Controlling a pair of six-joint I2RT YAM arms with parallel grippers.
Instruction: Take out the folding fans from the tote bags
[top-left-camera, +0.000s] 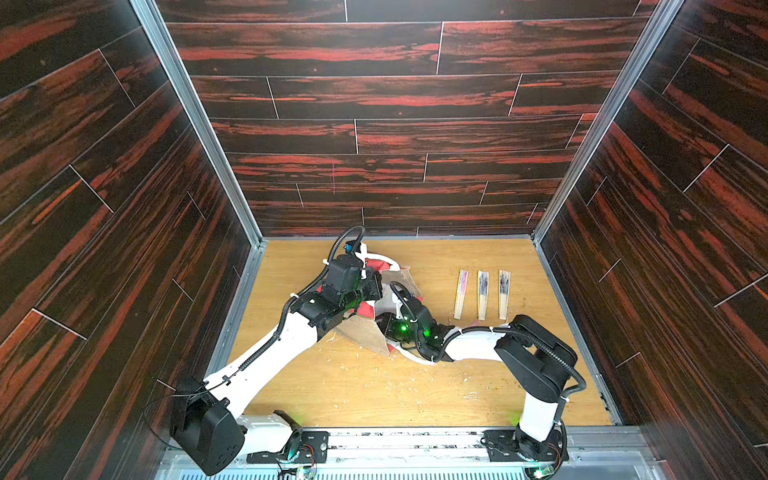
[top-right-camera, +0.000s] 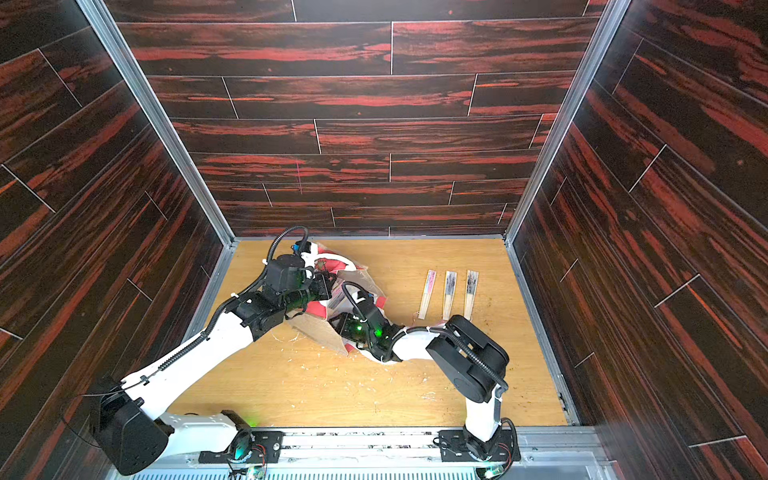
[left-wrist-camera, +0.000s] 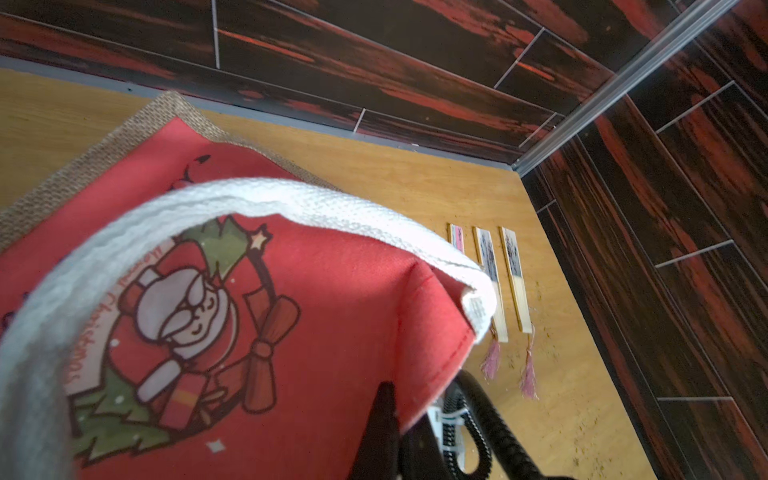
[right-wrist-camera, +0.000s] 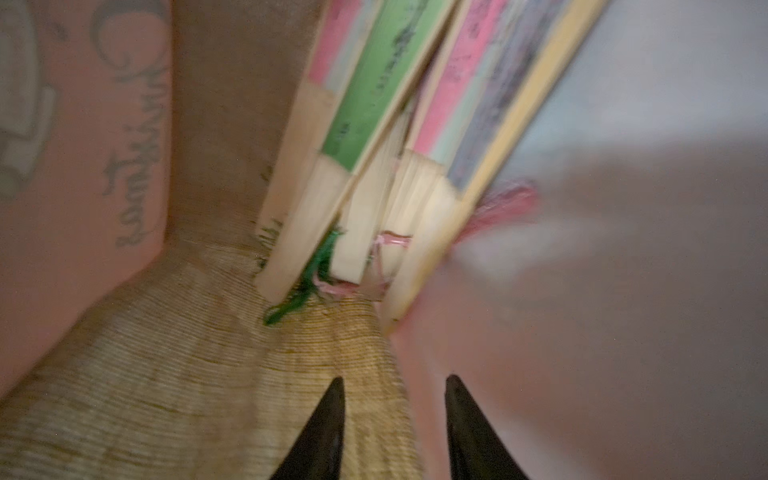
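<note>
The red and burlap tote bag (left-wrist-camera: 328, 336) with a white handle (left-wrist-camera: 240, 192) lies under both arms. My left gripper is shut at the bag's red edge; what is between its fingers cannot be made out. My right gripper is inside the bag, fingers apart with nothing between them. Above them in the right wrist view lie several folding fans (right-wrist-camera: 368, 96) with pink, green and grey covers and tassels (right-wrist-camera: 504, 208) against the burlap (right-wrist-camera: 240, 368).
Three fans (top-left-camera: 482, 294) lie side by side on the wooden table (top-left-camera: 496, 384) right of the bag, near the back. The table's front is mostly clear; dark tiled walls enclose it on three sides.
</note>
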